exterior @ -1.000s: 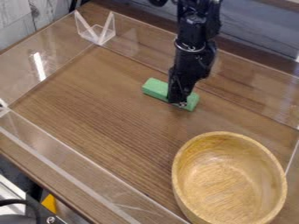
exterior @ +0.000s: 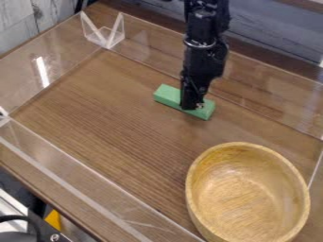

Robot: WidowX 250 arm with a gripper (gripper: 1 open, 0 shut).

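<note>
The black gripper (exterior: 195, 95) points down from the top centre, its fingertips low over a green block (exterior: 172, 98) that lies on the wooden table (exterior: 101, 132). The fingers look close together, with nothing clearly between them; whether they touch the block cannot be told.
A large tan bowl (exterior: 247, 203) stands at the lower right. A clear plastic object (exterior: 104, 33) is at the back upper left, near the table's raised edge. The left and middle of the table are clear.
The arm has shifted slightly from one second ago. The green block appears unmoved.
</note>
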